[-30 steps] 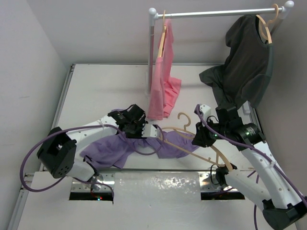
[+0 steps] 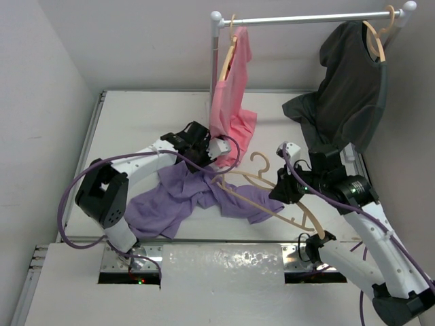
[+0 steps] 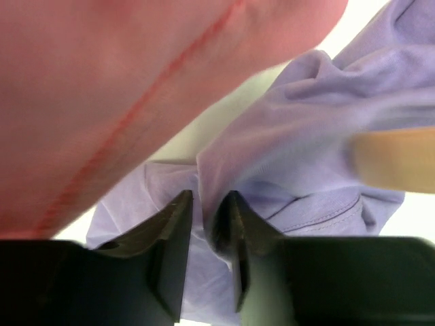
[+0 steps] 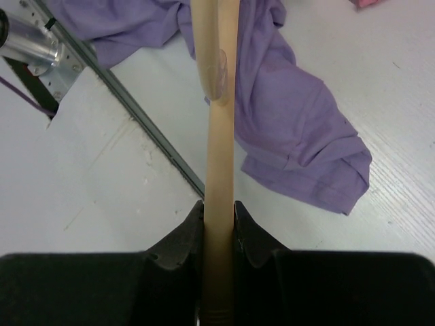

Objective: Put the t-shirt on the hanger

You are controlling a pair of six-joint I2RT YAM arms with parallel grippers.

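Observation:
The purple t-shirt (image 2: 160, 205) lies crumpled on the table, partly beneath the wooden hanger (image 2: 245, 198). My right gripper is shut on the hanger's wooden bar (image 4: 219, 156), holding the hanger over the shirt's right part. At the shirt's far edge is my left gripper (image 2: 213, 163). In the left wrist view, the left gripper stands part open, with a raised fold of the purple shirt (image 3: 214, 159) between its fingers. Whether the pads touch that fold I cannot tell. A blurred hanger end (image 3: 401, 159) juts in from the right.
A pink shirt (image 2: 233, 102) hangs from the rack bar (image 2: 306, 18) right beside my left gripper and fills much of its wrist view. The dark shirt (image 2: 346, 75) hangs behind my right arm. Bare table (image 2: 143, 112) lies at the back left.
My left gripper has moved toward the back of the table and now sits against the hanging pink shirt's lower part. The hanger and right gripper have shifted only slightly.

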